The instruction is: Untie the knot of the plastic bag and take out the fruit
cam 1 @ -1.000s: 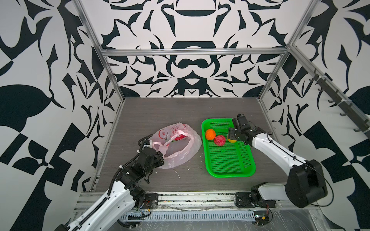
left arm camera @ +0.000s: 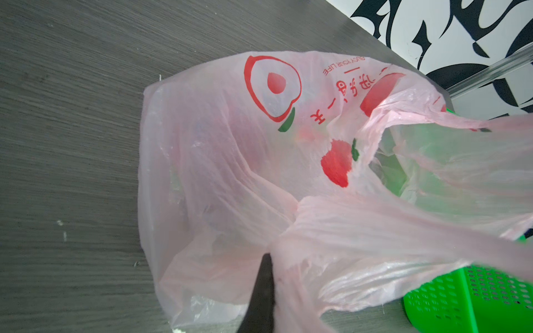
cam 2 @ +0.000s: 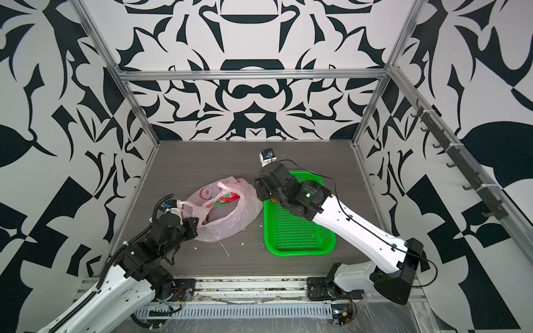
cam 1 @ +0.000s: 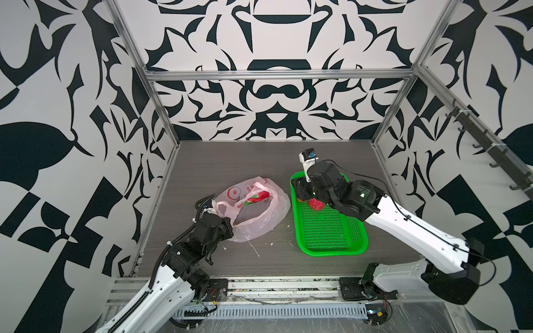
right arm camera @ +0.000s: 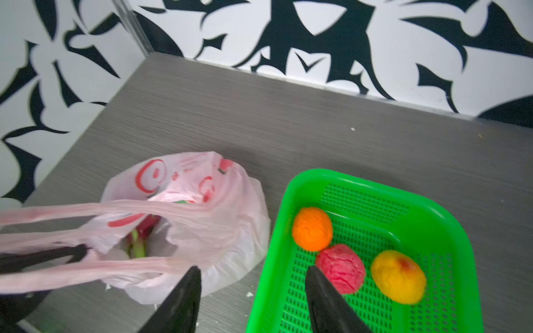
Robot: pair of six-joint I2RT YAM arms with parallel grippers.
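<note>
The pink plastic bag (cam 1: 261, 219) lies opened on the left of the table, a red-and-green fruit (right arm camera: 140, 238) visible inside. My left gripper (cam 1: 222, 213) is shut at its near left side, pink plastic running by its fingertip; how much plastic is between the fingers is unclear. My right gripper is raised over the green basket's left side, fingers apart with nothing between them. In the basket (right arm camera: 449, 244) lie an orange (right arm camera: 312, 227), a red ball-like fruit (right arm camera: 339, 269) and a yellow fruit (right arm camera: 398, 277).
The back of the table (right arm camera: 277, 122) is clear. Small white scraps and a thin strand lie in front of the bag. Patterned walls and metal rails enclose the table.
My right arm has risen and moved left from over the yellow fruit toward the bag. The left arm and the bag are nearly unchanged.
</note>
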